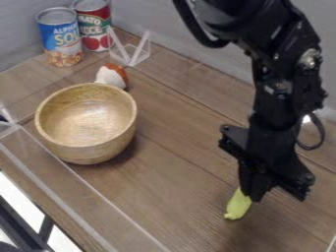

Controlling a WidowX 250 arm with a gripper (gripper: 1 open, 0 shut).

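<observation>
My black gripper [257,179] is low over the wooden table at the right, pointing down at a pale green elongated object [239,206] lying there. The fingers are closer together around the upper part of this object, which they partly hide; whether they touch it I cannot tell.
A wooden bowl [85,125] sits at the left. Behind it are a white and orange item [113,77], a soup can [62,37] and a red can [93,25]. The table's centre [171,148] is clear; its edge runs along the lower left.
</observation>
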